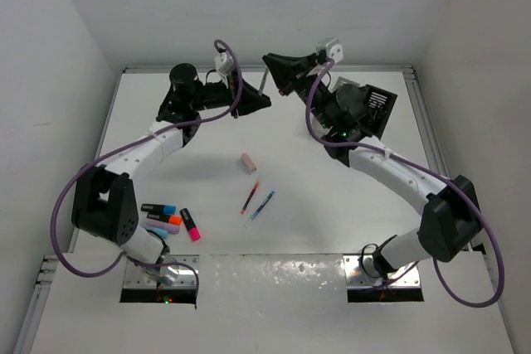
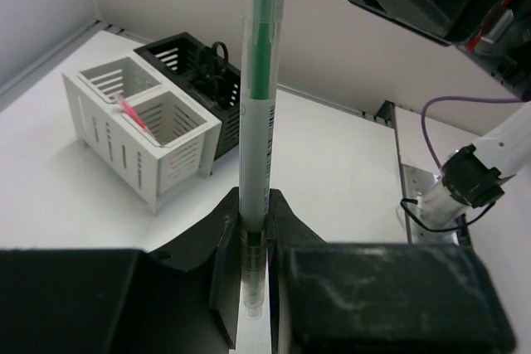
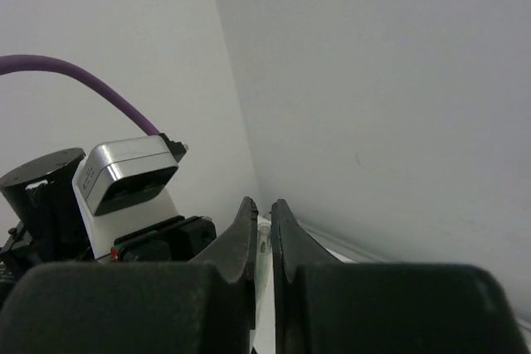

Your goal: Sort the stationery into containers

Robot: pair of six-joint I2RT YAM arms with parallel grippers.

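Observation:
My left gripper is shut on an upright green-and-white pen [image 2: 257,147], raised near the table's back middle in the top view. My right gripper is shut at the pen's upper end, facing the left arm; whether it touches the pen is unclear. In the left wrist view a white two-part container [image 2: 116,138] holds a pink item and stands against a black container [image 2: 224,130] with black things inside. In the top view, markers [image 1: 189,223], a pinkish block [image 1: 248,162] and two pens [image 1: 260,207] lie on the table.
The containers stand at the back right, partly under my right arm. Bare table [image 1: 207,180] lies around the block and pens; several markers are clustered at the front left, beside the left arm's base.

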